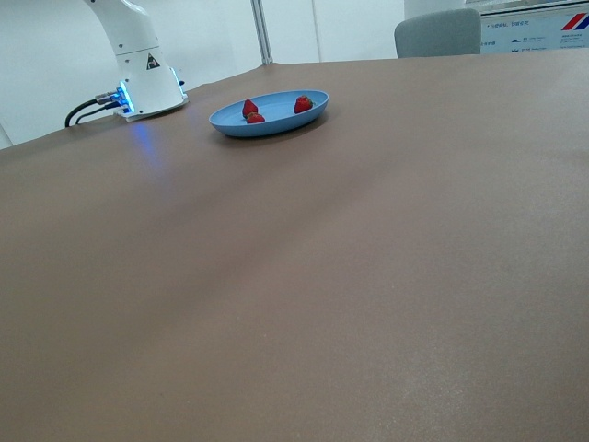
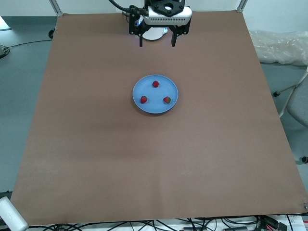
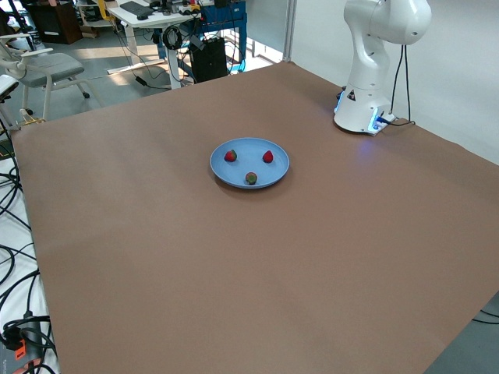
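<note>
A blue plate lies on the brown table with three strawberries on it: one at the back, two nearer, at left and right in the left view. The same plate shows in the right view. My gripper hangs at the far end of the table, above and behind the plate, its two black fingers spread apart with nothing seen between them. The top and right views show only the white arm, not the gripper.
The wide brown table is otherwise clear around the plate. Cables run along one outer edge. A grey chair stands beside the table, with clear plastic wrapping behind it.
</note>
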